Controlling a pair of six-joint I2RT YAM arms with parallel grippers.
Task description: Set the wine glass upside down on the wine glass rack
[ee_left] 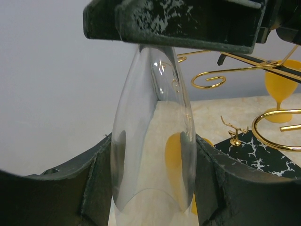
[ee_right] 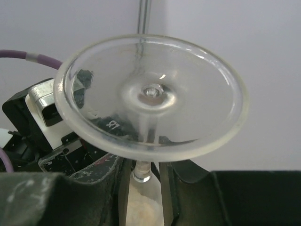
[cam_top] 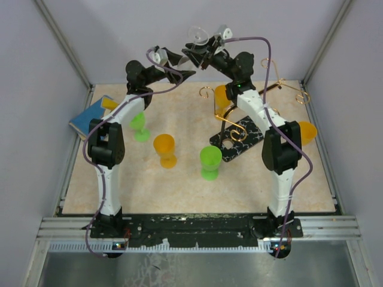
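A clear wine glass is held up between my two grippers at the back, above the table. My left gripper has its fingers either side of the bowl, which fills the gap in the left wrist view; whether they grip it is unclear. My right gripper is at the stem, just beside the glass's round foot, with a narrow gap between its fingers around the stem. The gold wine glass rack stands to the right, below the right arm, partly hidden by it.
Orange glasses and green glasses stand on the table, others behind both arms and at the right. A blue object lies at the left. The front middle of the table is clear.
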